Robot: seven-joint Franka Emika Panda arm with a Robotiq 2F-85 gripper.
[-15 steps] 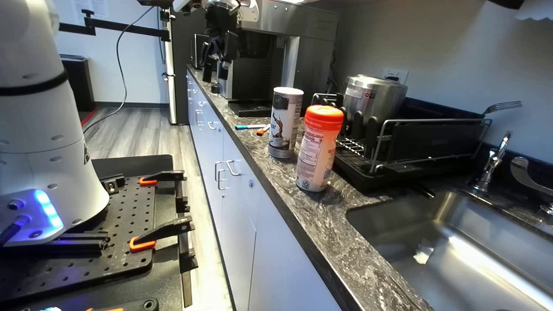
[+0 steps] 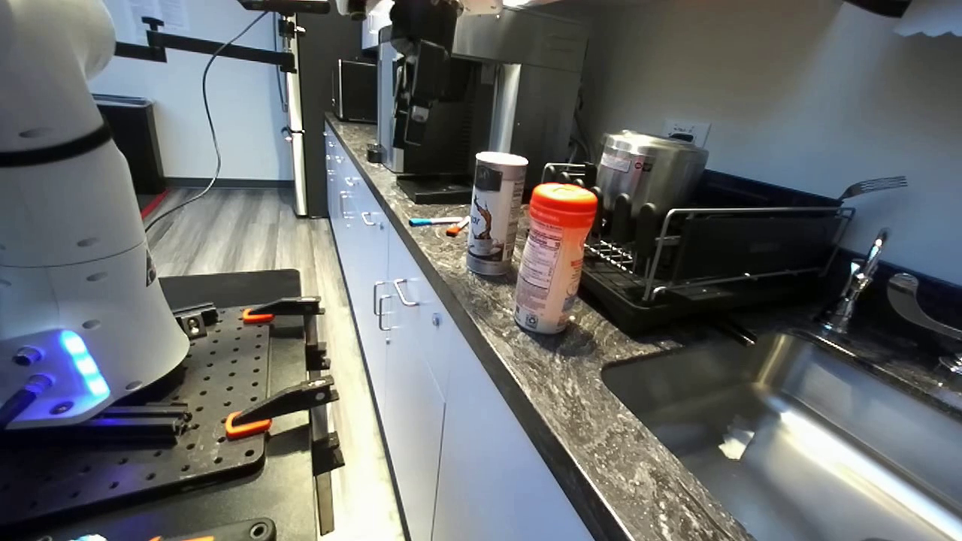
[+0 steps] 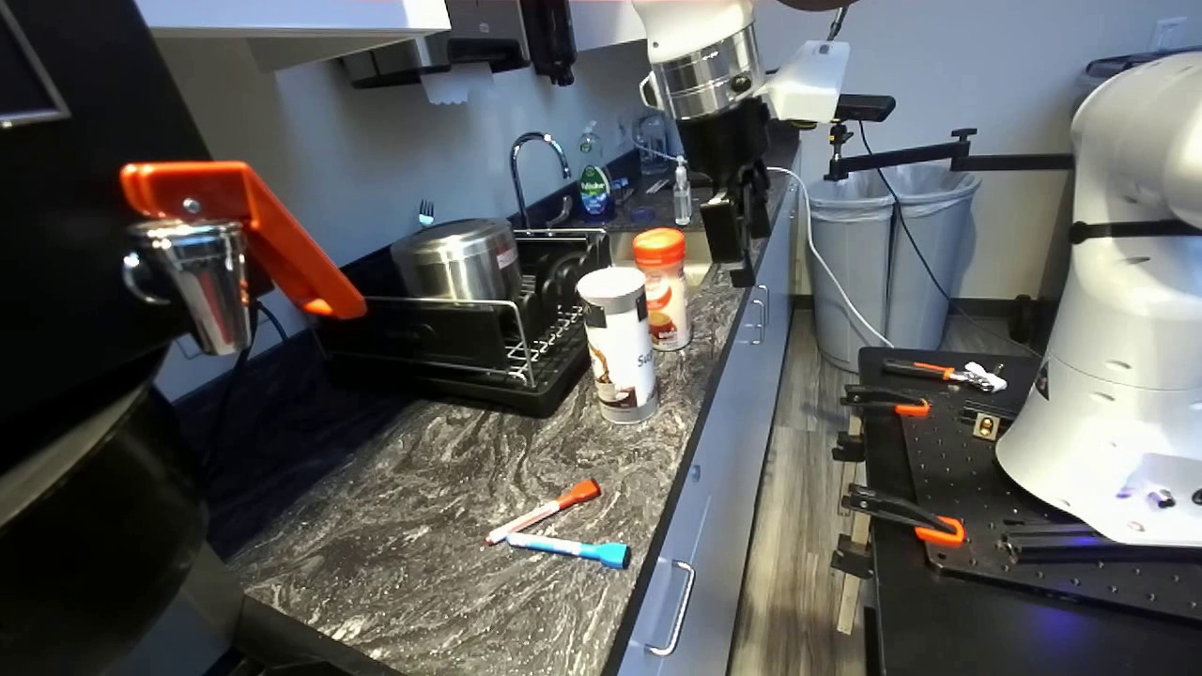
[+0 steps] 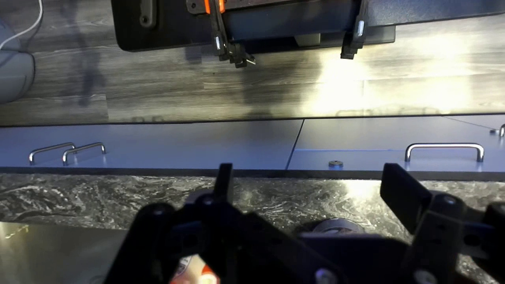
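My gripper [image 2: 416, 108] hangs in the air above the counter, higher than both canisters. In the wrist view its two dark fingers [image 4: 398, 189] are spread wide, open, with counter, cabinet front and part of the sugar canister showing between them. A white and grey sugar canister [image 3: 620, 349] stands upright on the counter. Close by, an upright creamer canister with a red lid [image 2: 565, 203] is nearer the sink. Part of that creamer canister [image 4: 194, 269] shows low in the wrist view, largely hidden by the gripper. A red marker [image 3: 547, 513] and a blue marker [image 3: 569, 547] lie flat on the counter.
A dish rack [image 2: 757, 239] holding a steel pot [image 2: 649, 171] stands behind the canisters, beside the sink [image 2: 839, 424]. A coffee machine [image 2: 532, 45] occupies the counter's far end in exterior view 1. Open counter [image 3: 417, 530] surrounds the markers.
The canisters and markers have stayed put.
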